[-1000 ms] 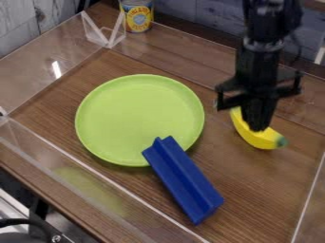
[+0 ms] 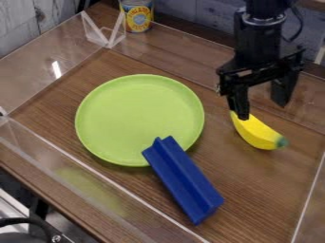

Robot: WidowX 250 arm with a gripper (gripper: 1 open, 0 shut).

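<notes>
My black gripper [image 2: 259, 91] is open above the wooden surface, at the upper right, with its fingers just behind and above a yellow banana-like object [image 2: 257, 131]. That object lies on the table, right of a green plate [image 2: 137, 123], with nothing visible between the fingers.
A blue bar [image 2: 183, 180] lies diagonally below the plate. A can [image 2: 136, 14] stands at the back left. Clear plastic edges [image 2: 309, 216] border the table [image 2: 254, 199]. Bare wood shows at the lower right and left of the plate.
The gripper rose and moved back, away from the banana-like object. The other objects look unmoved.
</notes>
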